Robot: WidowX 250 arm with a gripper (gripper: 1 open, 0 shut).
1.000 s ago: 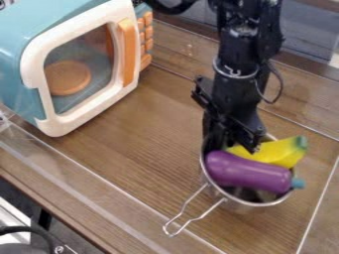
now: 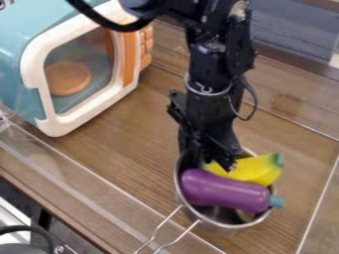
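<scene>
A steel pot [image 2: 219,218] with a wire handle holds a purple eggplant-shaped toy [image 2: 225,190] and a yellow banana-like toy [image 2: 259,169]. My black gripper [image 2: 199,154] is down at the pot's back left rim; its fingertips are hidden, so I cannot see what is between them.
A toy microwave [image 2: 54,94] in teal and white, with an orange disc behind its door, stands at the upper left. Bare wooden tabletop [image 2: 119,139] lies between it and the pot. The table's front edge runs along the lower left.
My arm and the pot with both toys have moved left and toward the front of the table.
</scene>
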